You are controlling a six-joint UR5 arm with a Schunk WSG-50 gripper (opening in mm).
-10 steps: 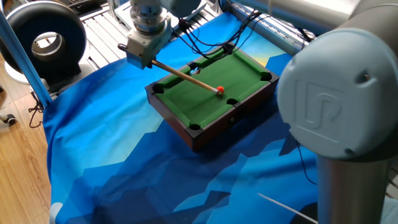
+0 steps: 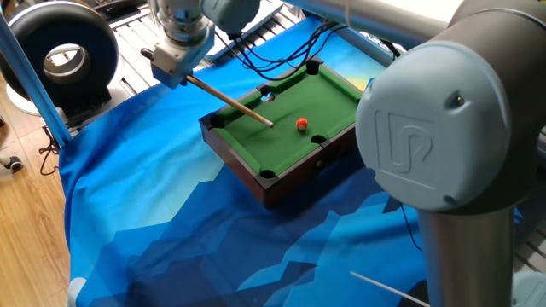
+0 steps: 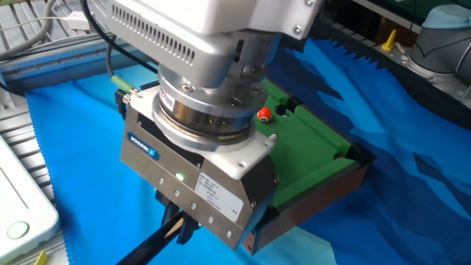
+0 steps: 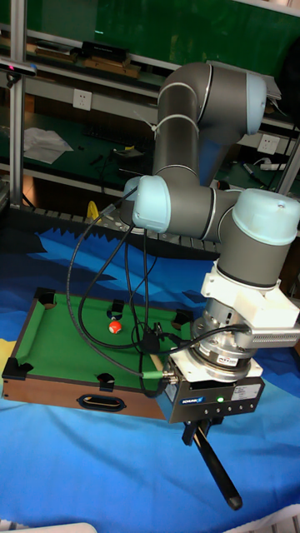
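A small pool table [image 2: 247, 136] with green felt and dark wooden sides stands on the blue cloth. On its felt lies an orange-red ball [image 2: 301, 124], which also shows in the second view [image 3: 264, 115] and the third view [image 4: 114, 327]. My gripper [image 3: 176, 224] is shut on the cue [image 3: 153, 245], near its dark handle, just outside the table. The cue's pale shaft [image 2: 230, 102] slants over the rim, and its tip is over the felt, a short gap left of the ball in exterior view 1. Whether the tip touches the felt cannot be told.
Something small and pale [image 2: 268, 97] shows at a side pocket, too small to make out. Black cables [image 2: 281, 58] hang from the arm near the table's edge. Blue cloth [image 2: 153, 196] in the foreground is mostly clear. A thin white rod [image 2: 384, 285] lies near the arm's base.
My gripper and the cue have drawn back up and left in exterior view 1. The cue tip has gone from against the ball to a gap away; the ball looks unmoved.
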